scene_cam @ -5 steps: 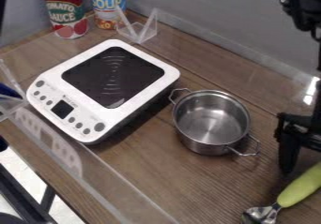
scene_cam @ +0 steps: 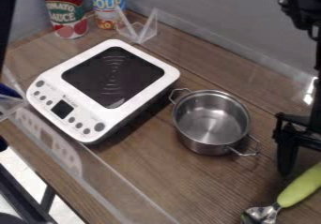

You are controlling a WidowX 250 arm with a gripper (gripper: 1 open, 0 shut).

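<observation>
My black gripper point(scene_cam: 296, 139) is at the right edge of the camera view, low over the wooden counter, right of a steel pot point(scene_cam: 211, 123) and just above a utensil with a green handle point(scene_cam: 301, 185) and steel head point(scene_cam: 261, 214). Whether its fingers are open or closed is hard to make out. The pot has two side handles and looks empty. A white portable cooktop point(scene_cam: 104, 89) with a dark top sits left of the pot.
A tomato sauce can point(scene_cam: 67, 12) and an alphabet soup can point(scene_cam: 108, 5) stand at the back left, beside clear plastic pieces. The back wall runs behind. Bare counter point(scene_cam: 170, 181) lies in front of the pot.
The arm at the right has shifted very slightly; the pot, cooktop and utensil look unmoved.
</observation>
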